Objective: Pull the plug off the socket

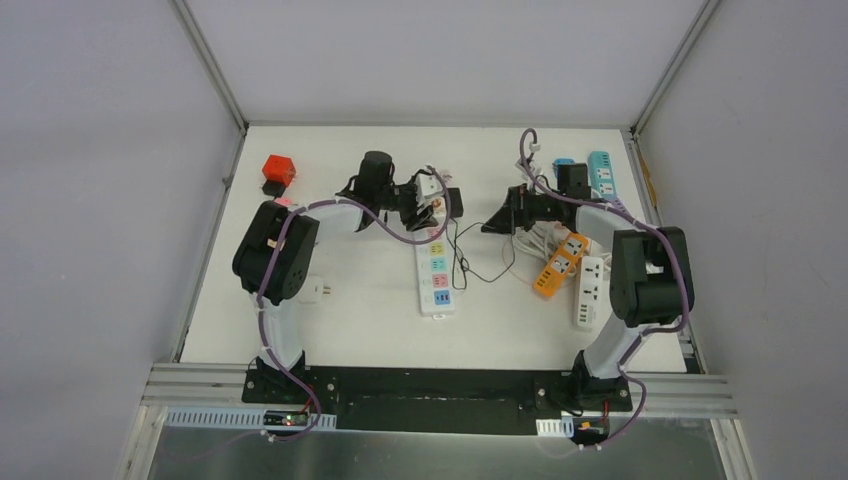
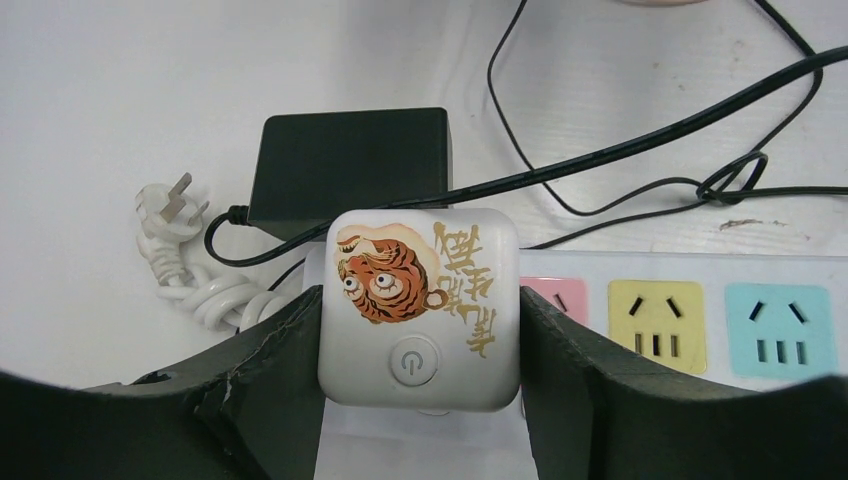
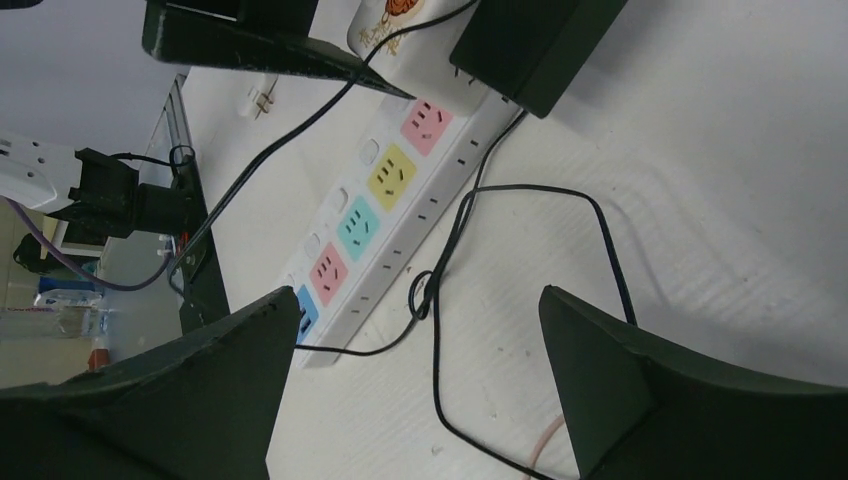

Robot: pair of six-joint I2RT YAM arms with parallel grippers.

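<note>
My left gripper is shut on a white tiger-printed plug (image 2: 420,280) at the top end of a white power strip (image 1: 436,275) with coloured sockets (image 3: 391,178). A black adapter (image 2: 348,165) with cables sits beside that plug. My right gripper stands open to the right of the strip, nothing between its fingers, with black cables below it.
An orange strip (image 1: 560,265), a white strip (image 1: 588,295), teal strip (image 1: 601,170) and tangled cables crowd the right side. A red cube (image 1: 278,167) lies far left. The table is clear at lower centre.
</note>
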